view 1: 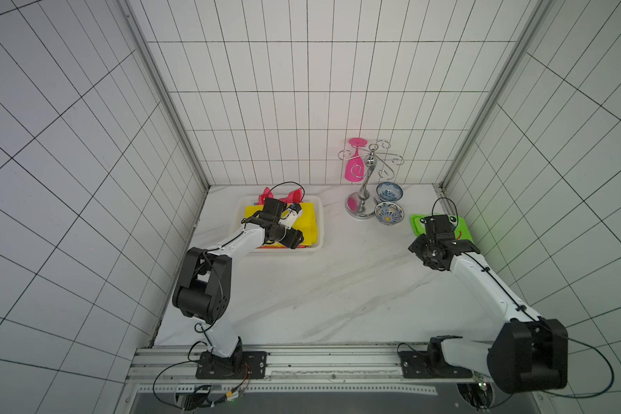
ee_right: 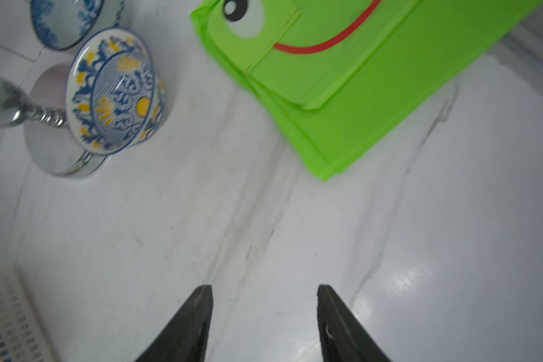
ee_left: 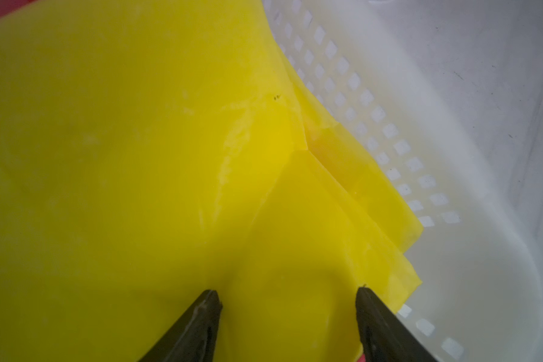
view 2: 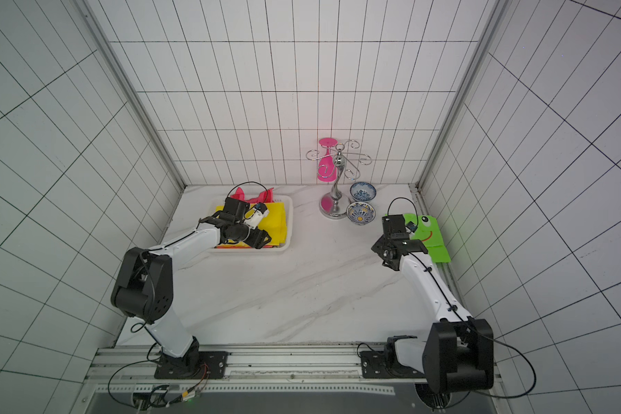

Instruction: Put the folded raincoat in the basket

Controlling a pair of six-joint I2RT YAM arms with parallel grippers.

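Note:
Inside the white basket (ee_left: pixel 470 193) lies a folded yellow raincoat (ee_left: pixel 181 138), filling most of it, with a loose corner beside the perforated wall. My left gripper is over that corner, its fingers apart with yellow material visible between and below them; I cannot tell whether they touch it. At the right of the table, a flat green folded raincoat (ee_right: pixel 356 114) with an eye and a red smile lies on the surface. My right gripper stands open near it, with only bare table seen between its fingers.
A silver stand (view 1: pixel 364 186) with curled arms stands at the back centre, a pink glass (view 1: pixel 354 167) hanging on it. Two patterned bowls (view 1: pixel 390 213) sit beside it. Red material (view 1: pixel 291 197) shows at the basket's back. The table's middle and front are clear.

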